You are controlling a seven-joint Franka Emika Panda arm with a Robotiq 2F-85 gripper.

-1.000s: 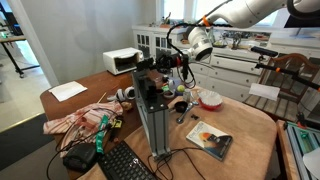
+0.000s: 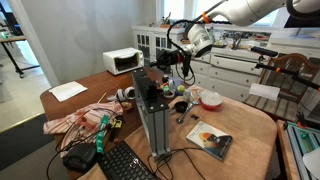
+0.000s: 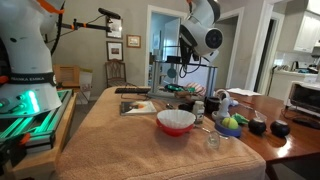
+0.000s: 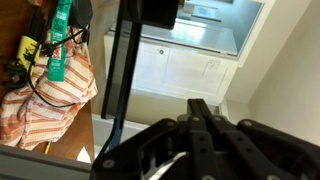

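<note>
My gripper (image 3: pixel 182 56) hangs high over the far part of the table, at the end of the white arm (image 3: pixel 201 36). It is shut, and nothing shows between its fingers, which are small and dark in the exterior views. In exterior view 1 it appears just behind the top of a tall dark upright unit (image 2: pixel 157 122); the gap between them cannot be judged. A pinkish striped cloth (image 4: pixel 42 115) lies below in the wrist view, with a green tool (image 4: pixel 60 35) and a yellow-black item (image 4: pixel 27 50) at its edge.
A red-and-white bowl (image 3: pixel 175 122), a clear glass (image 3: pixel 212 141) and several small items stand on the table. A black keyboard (image 2: pixel 126 162) and loose cables lie near the upright unit. Bare tabletop (image 2: pixel 250 135) spreads at the right in exterior view 1.
The arm has shifted slightly near the top of the upright unit, with the gripper a little higher. The objects on the table look unmoved.
</note>
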